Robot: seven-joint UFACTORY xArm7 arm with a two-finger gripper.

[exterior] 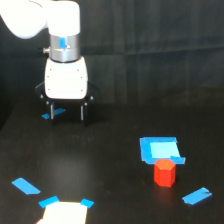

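Note:
My white gripper (pixel 68 112) hangs at the back left, over the dark table. Its two dark fingers are spread apart, and nothing shows between them. Far off to its right and nearer the camera, a red block (pixel 165 174) with a hexagon-like outline sits on the table. Just behind the block lies a blue-taped square (pixel 148 146) with a pale middle (pixel 163 150). The block stands at the square's front edge; whether it touches the tape I cannot tell.
Blue tape strips mark the table at the left (pixel 26 186), at the right front (pixel 197 196) and under the arm. A pale object (pixel 65 213) is cut off at the bottom edge. Between gripper and block the table is clear.

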